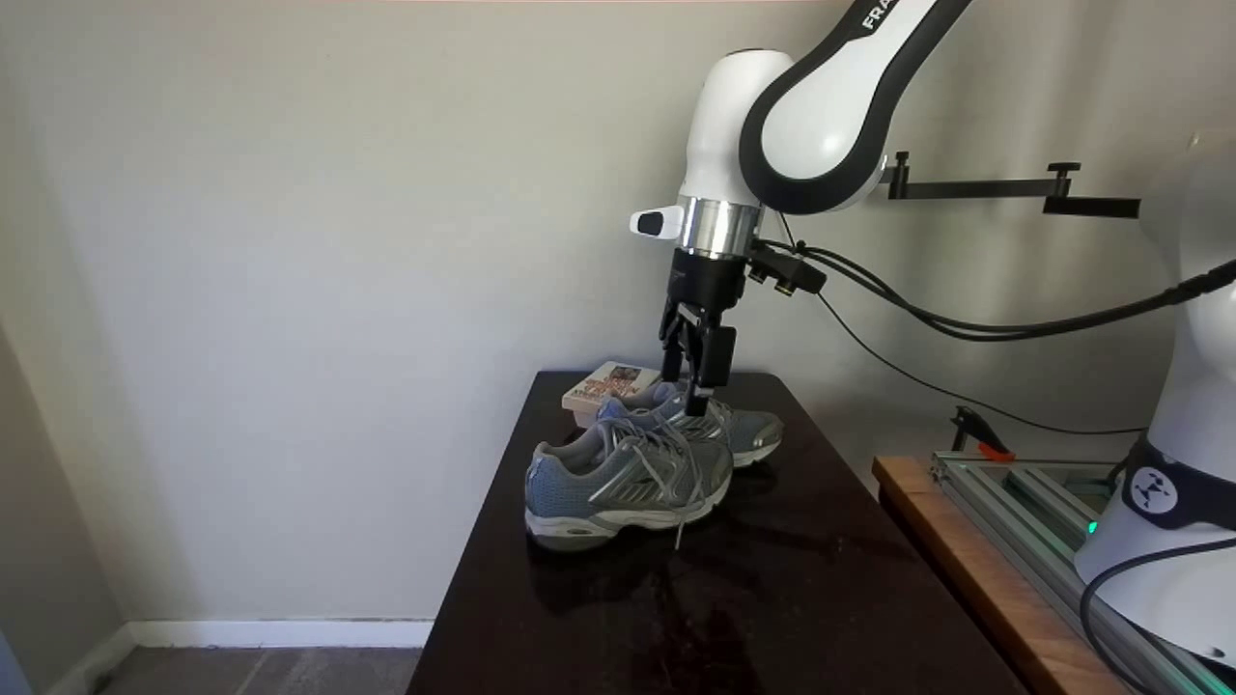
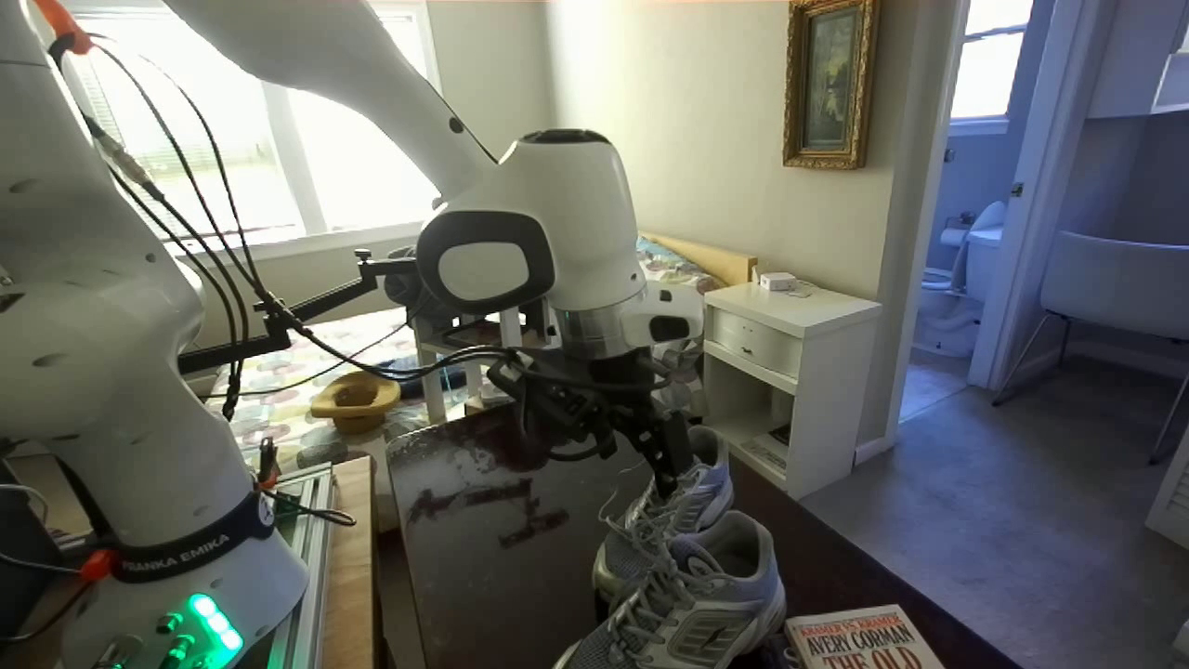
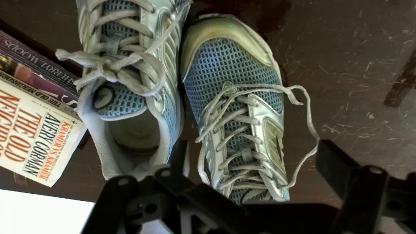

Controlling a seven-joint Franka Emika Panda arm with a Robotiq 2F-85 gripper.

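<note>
Two grey-blue running shoes stand side by side on a dark table. In the wrist view, the shoe with loose, untied laces (image 3: 241, 128) lies between my spread fingers, while the shoe with a tied bow (image 3: 128, 78) is to its left. My gripper (image 1: 695, 394) points down above the shoes, open and holding nothing. One fingertip (image 3: 331, 163) shows right of the untied shoe and the other reaches over the gap between the shoes. The untied shoe's heel is hidden behind the gripper's body. From the second exterior view, the tied shoe (image 2: 691, 608) is nearer the camera.
A cream-covered paperback (image 3: 35, 132) and a purple-spined book (image 3: 43, 70) lie beside the tied shoe. The dark table (image 1: 800, 591) is bare toward its front. A white nightstand (image 2: 803, 312) stands beyond the table.
</note>
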